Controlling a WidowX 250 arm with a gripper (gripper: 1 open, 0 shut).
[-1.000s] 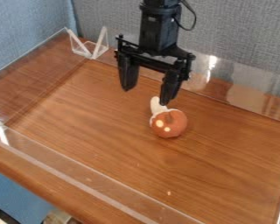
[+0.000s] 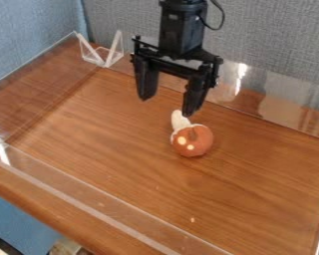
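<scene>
My black gripper [image 2: 167, 95] hangs above the middle of the wooden table, its two fingers spread wide with nothing between them. Just below and to the right of it, an orange round object [image 2: 193, 142] with light spots and a white piece on its upper left rests on the table.
The wooden tray floor [image 2: 123, 169] is mostly clear, bordered by transparent walls. A white wire-like frame [image 2: 101, 55] sits at the back left corner. Grey padded walls stand behind and to the left.
</scene>
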